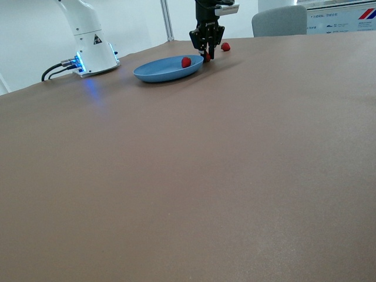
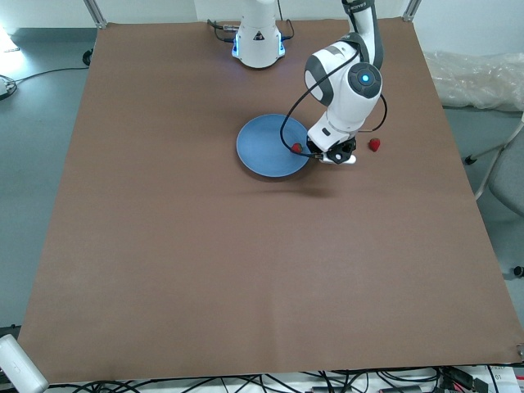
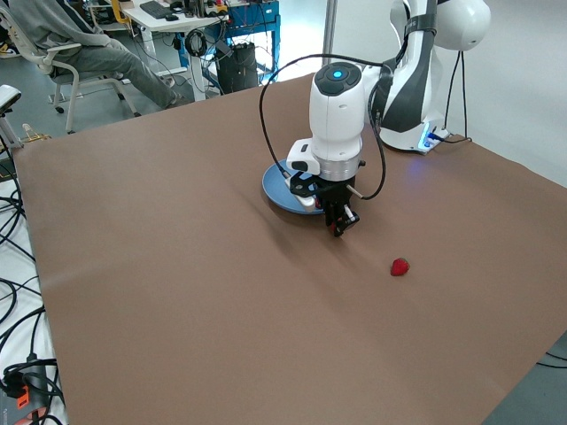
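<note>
A blue plate [image 2: 270, 147] [image 1: 160, 70] [image 3: 276, 189] holds a strawberry [image 2: 297, 147] [image 1: 185, 61]. My black gripper [image 1: 207, 54] [image 3: 341, 226] is low at the plate's edge, with another strawberry [image 1: 207, 56] at its fingers in the top view; whether the fingers are closed on it is unclear. In the left view the fingertips are hidden behind my arm. A third strawberry [image 2: 374, 144] [image 1: 225, 46] [image 3: 400, 266] lies alone on the brown table, outside the plate.
The brown table [image 2: 270, 270] is otherwise clear over most of its surface. The arm base [image 2: 258, 41] stands at the back, with cables. A chair is beside the table and more cables run along an edge.
</note>
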